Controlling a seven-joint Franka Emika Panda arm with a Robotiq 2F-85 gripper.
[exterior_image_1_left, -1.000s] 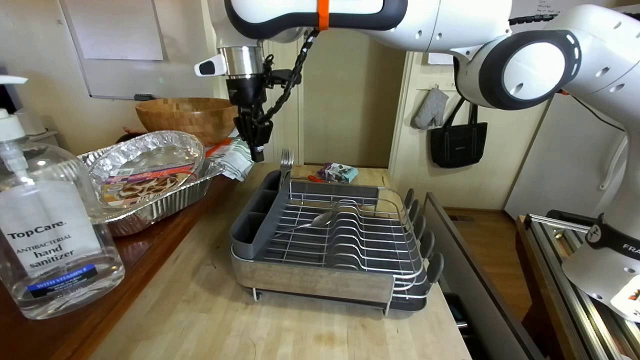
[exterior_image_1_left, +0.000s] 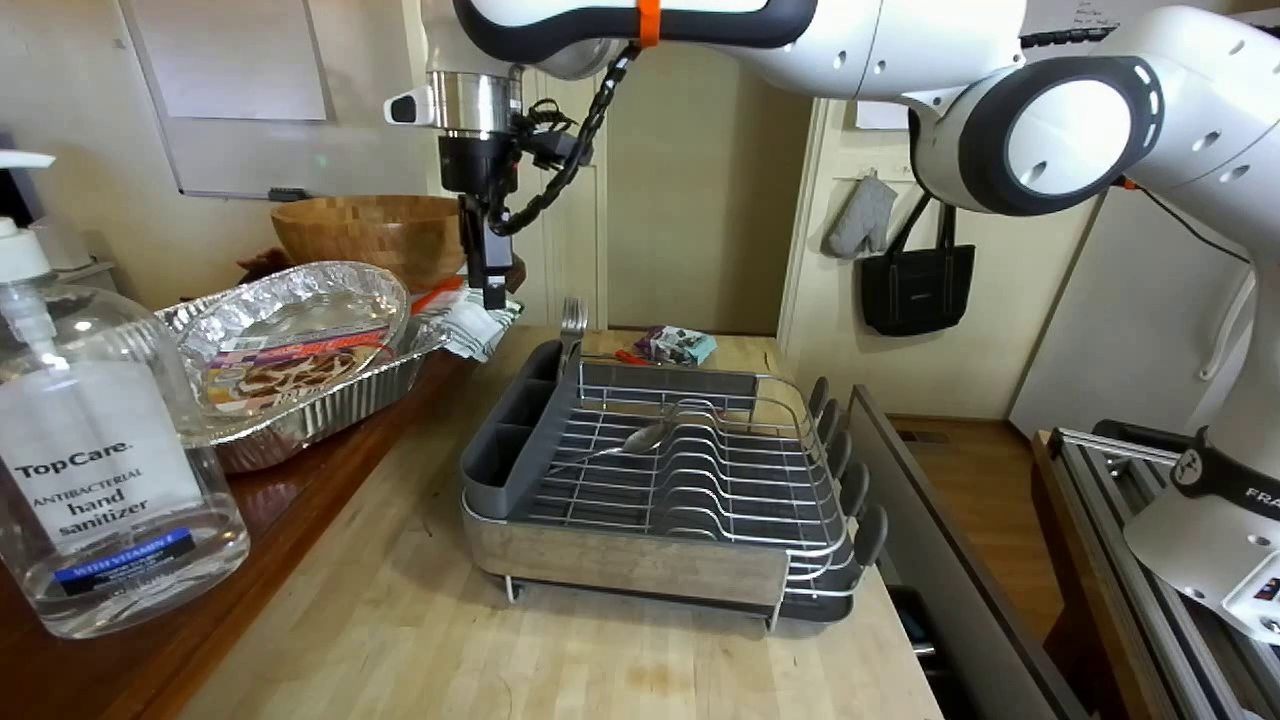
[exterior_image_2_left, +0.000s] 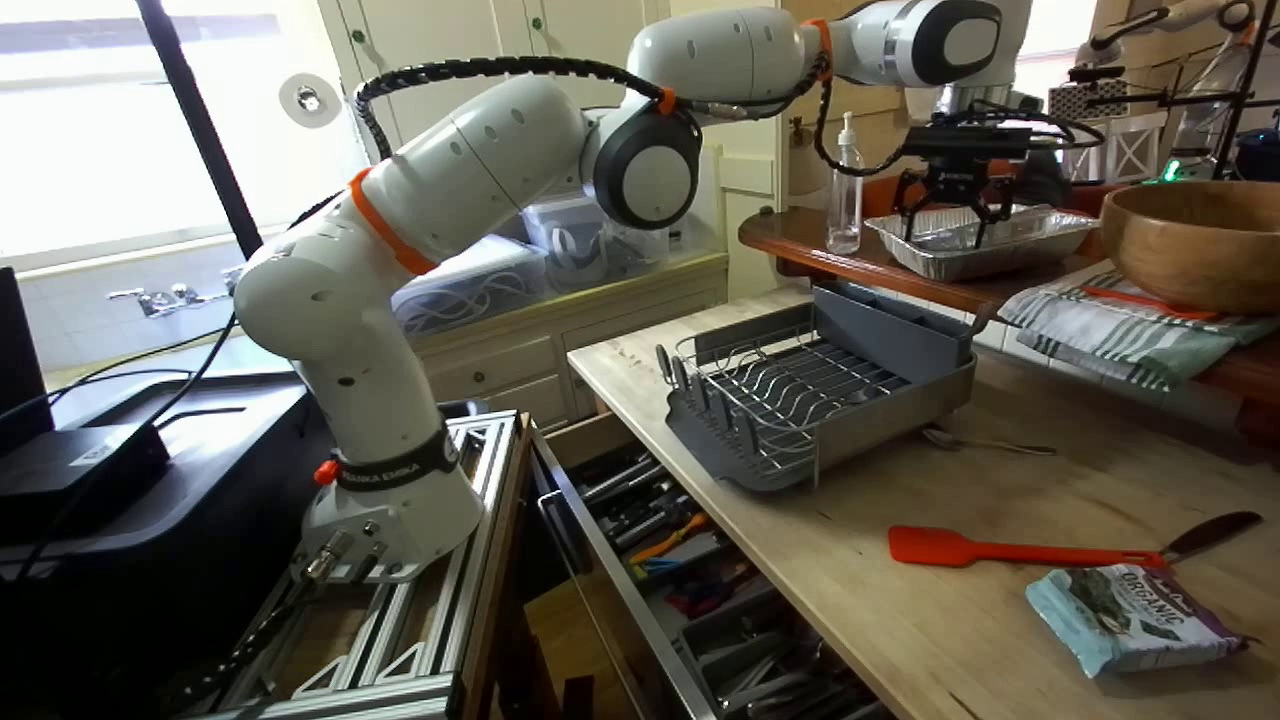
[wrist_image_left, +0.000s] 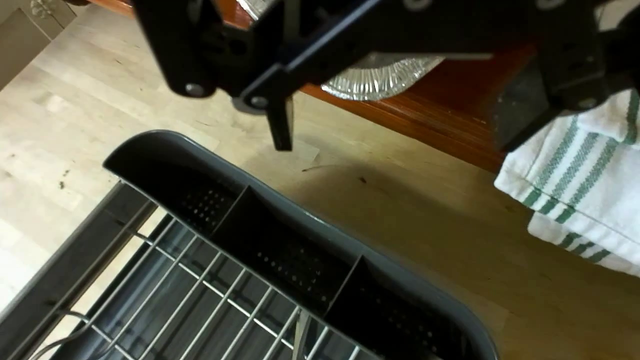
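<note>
My gripper is open, its fingers (wrist_image_left: 283, 129) wide apart with nothing between them. In exterior view 1 the gripper (exterior_image_1_left: 493, 288) hangs above and to the left of the dish rack's far end. The grey-and-wire dish rack (exterior_image_1_left: 672, 566) stands on the wooden counter. Along one side runs its grey cutlery caddy (wrist_image_left: 312, 222), divided into compartments. A fork (exterior_image_1_left: 573, 322) stands tines up at the caddy's far end. Across the rack's wires lies a silver spoon (exterior_image_1_left: 644, 439).
Foil trays (exterior_image_1_left: 324, 396), a sanitizer bottle (exterior_image_1_left: 108, 480), a wooden bowl (exterior_image_1_left: 372, 234) and a striped towel (wrist_image_left: 576, 162) occupy the raised ledge. A red spatula (exterior_image_2_left: 960, 548) and snack bag (exterior_image_2_left: 1134, 618) lie on the counter. Below it, a cutlery drawer (exterior_image_2_left: 636, 516) is open.
The gripper has moved slightly left and up in exterior view 1, and its tilt has turned closer to vertical. The rack, fork and spoon look unmoved.
</note>
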